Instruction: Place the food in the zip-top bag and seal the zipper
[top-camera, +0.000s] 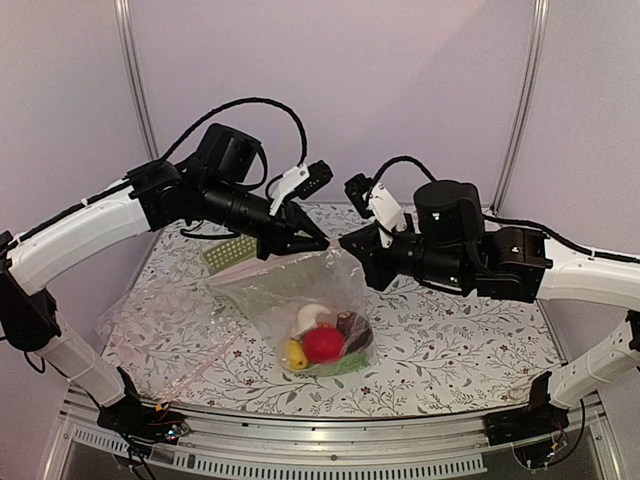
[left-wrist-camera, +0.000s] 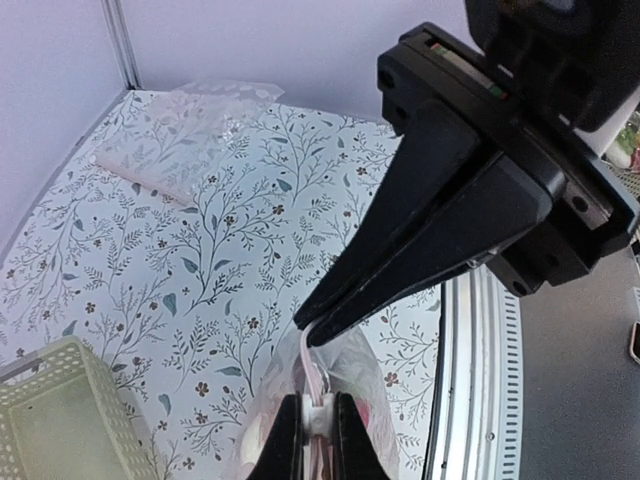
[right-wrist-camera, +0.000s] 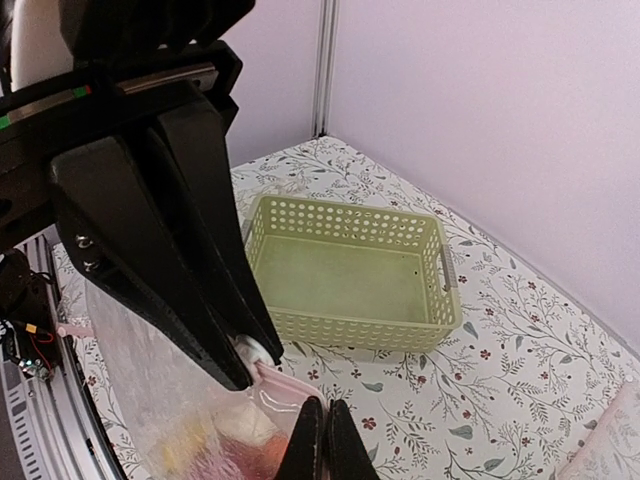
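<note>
The clear zip top bag (top-camera: 262, 295) hangs upright on the near side of the table, food (top-camera: 323, 344) in its bottom: red, yellow, white, dark and green pieces behind the film. Its pinkish zipper strip (right-wrist-camera: 285, 388) runs along the top edge. In the left wrist view, a white slider (left-wrist-camera: 318, 418) sits between the fingers of my left gripper (top-camera: 326, 243), which is shut on it. Close beside, at the strip's right end, my right gripper (top-camera: 343, 243) is shut with the thin bag edge pinched between its tips.
An empty pale green basket (right-wrist-camera: 350, 260) stands behind the bag. On the left of the table another clear bag (top-camera: 165, 335) lies flat. The right side of the patterned table (top-camera: 450, 350) has another clear bag lying flat toward the back.
</note>
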